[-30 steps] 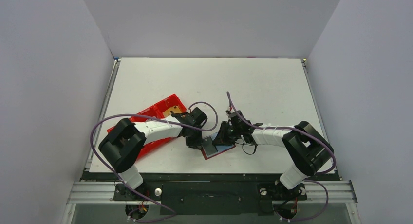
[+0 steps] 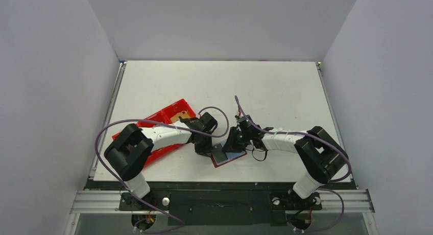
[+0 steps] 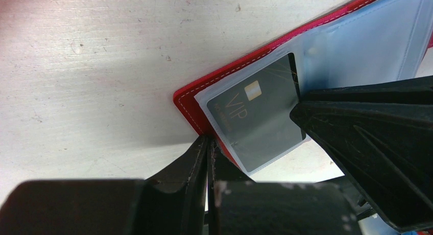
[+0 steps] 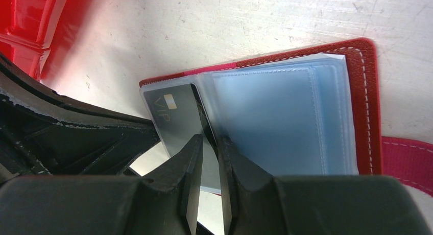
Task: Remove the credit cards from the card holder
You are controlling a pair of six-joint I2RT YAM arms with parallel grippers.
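Note:
The open card holder (image 2: 220,162) has a red border and clear pockets; it lies flat near the table's front. A dark grey VIP card (image 3: 245,110) sits in its left pocket, the card's black-striped edge at the pocket mouth. At the holder's left border, my left gripper is shut with its tips against the red edge; whether the border is pinched cannot be made out. My right gripper is down over the card's striped edge, fingers shut with a sliver of gap lower down. Whether the card's edge is between its tips is unclear.
A red divided tray (image 2: 164,114) stands to the left, partly under my left arm. The table (image 2: 255,87) is clear behind the holder. Both grippers work close together, their fingers nearly meeting over the card.
Over the last second my right gripper has tilted slightly left, its fingertips staying almost in place. My left arm and the holder look unmoved.

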